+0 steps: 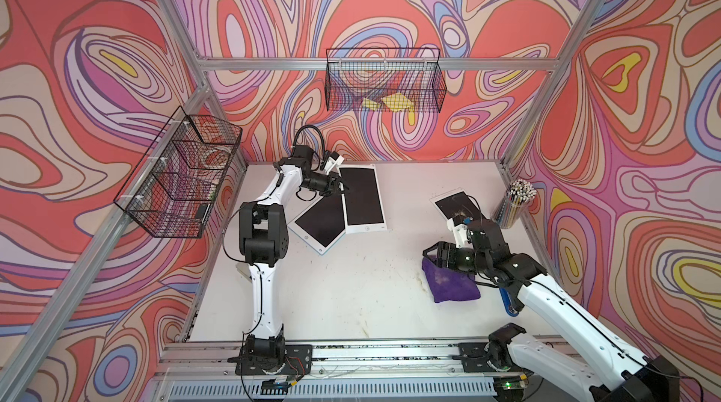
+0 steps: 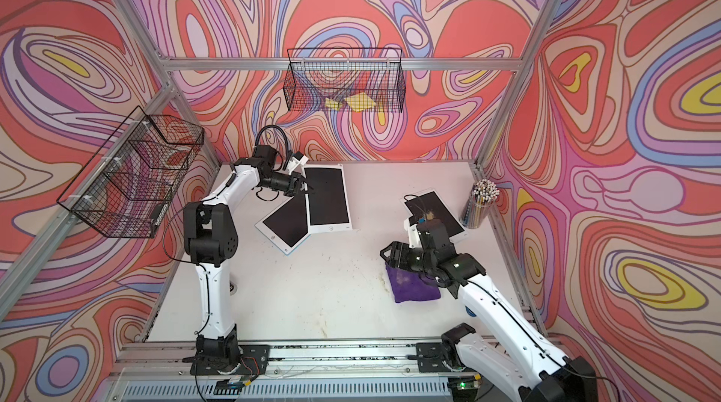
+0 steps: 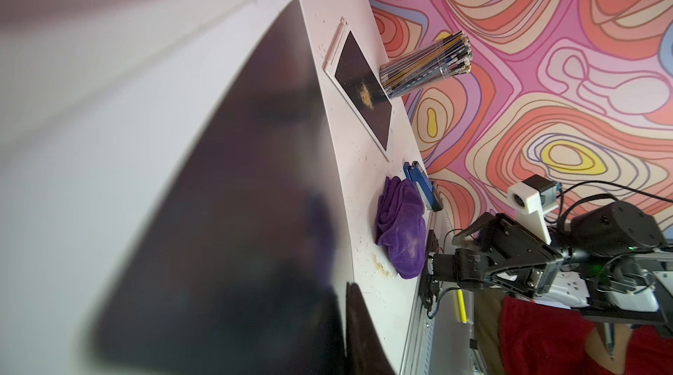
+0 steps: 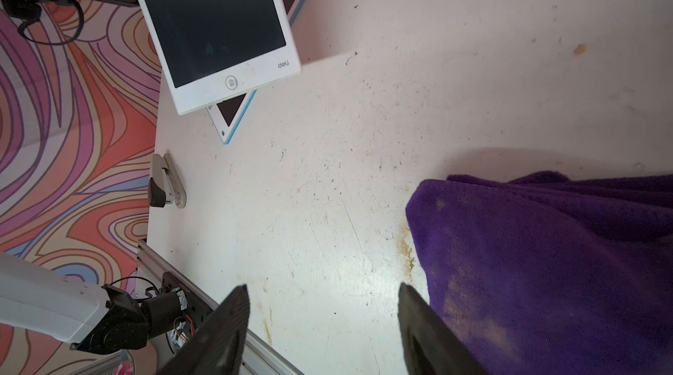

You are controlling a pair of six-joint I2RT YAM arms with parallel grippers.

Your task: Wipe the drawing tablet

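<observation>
A white-framed drawing tablet [image 1: 363, 197] is in my left gripper [image 1: 338, 188], which is shut on its left edge at the back left; it overlaps a blue-framed tablet [image 1: 317, 229]. My right gripper stands open above the table beside a folded purple cloth [image 4: 539, 270], with nothing visible between its fingers. At the back right lies another white-framed tablet [image 3: 361, 87], with tan crumbs on its dark screen.
A holder of pens [image 2: 479, 203] stands at the right edge. A blue object [image 3: 419, 182] lies beside the cloth, and a stapler [image 4: 168, 178] at the left. Wire baskets [image 1: 385, 86] hang on the frame. The middle front is clear.
</observation>
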